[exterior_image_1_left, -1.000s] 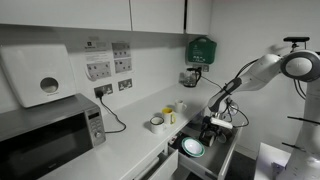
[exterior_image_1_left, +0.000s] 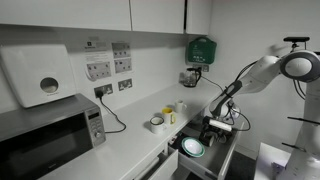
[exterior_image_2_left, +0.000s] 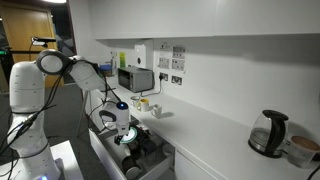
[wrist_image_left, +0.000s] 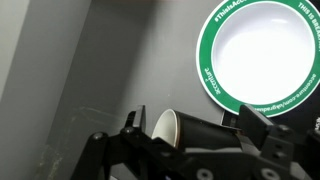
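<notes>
A white plate with a green printed rim (wrist_image_left: 212, 60) lies in the open drawer, at the upper right of the wrist view. It also shows as a small pale disc (exterior_image_1_left: 193, 147) in exterior view 1. My gripper is open, its fingers spread at the bottom of the wrist view. Beyond and between them is a dark, rounded object (wrist_image_left: 205, 135) with a pale inner face, perhaps a mug on its side; its lower part is hidden by the gripper. I cannot tell whether a finger touches it.
Bare grey drawer floor (wrist_image_left: 150, 65) lies left of the plate, bounded by a drawer wall (wrist_image_left: 25, 60). Mugs, including a yellow one (exterior_image_1_left: 169, 117), stand on the counter behind. A microwave (exterior_image_1_left: 55, 132) and a kettle (exterior_image_2_left: 267, 132) are farther off.
The arm has shifted very slightly, if at all. The plate and the counter items stay where they were.
</notes>
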